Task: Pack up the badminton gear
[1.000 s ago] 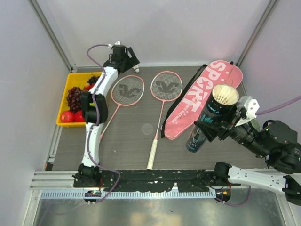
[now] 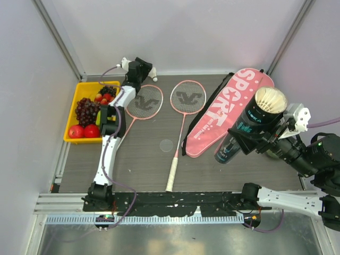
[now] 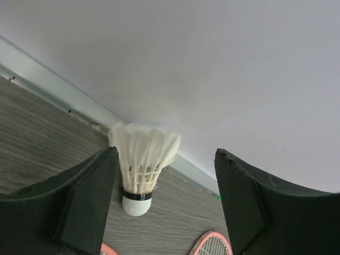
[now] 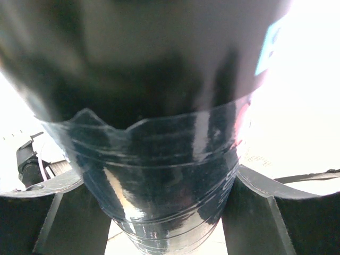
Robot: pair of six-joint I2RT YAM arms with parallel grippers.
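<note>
My left gripper (image 2: pixel 143 68) is over a shuttlecock (image 2: pixel 153 75) at the back wall; in the left wrist view its open fingers flank the white shuttlecock (image 3: pixel 142 159), nothing held visibly. My right gripper (image 2: pixel 249 141) is shut on the dark shuttlecock tube (image 2: pixel 239 133), raised at the right, white feathers at its top; the tube fills the right wrist view (image 4: pixel 149 149). Two pink rackets (image 2: pixel 186 98) (image 2: pixel 143 103) lie on the dark table (image 2: pixel 154 170). The pink SPORT bag (image 2: pixel 218 117) lies right of them. A round clear disc (image 2: pixel 166 145) lies between the racket handles.
A yellow basket of fruit (image 2: pixel 74 122) stands at the left under the edge of the left arm. Walls close in at the back and both sides. The front middle of the table is mostly clear.
My right gripper and the tube have moved right and slightly up in the top view. My left gripper has shifted slightly downward beside the shuttlecock.
</note>
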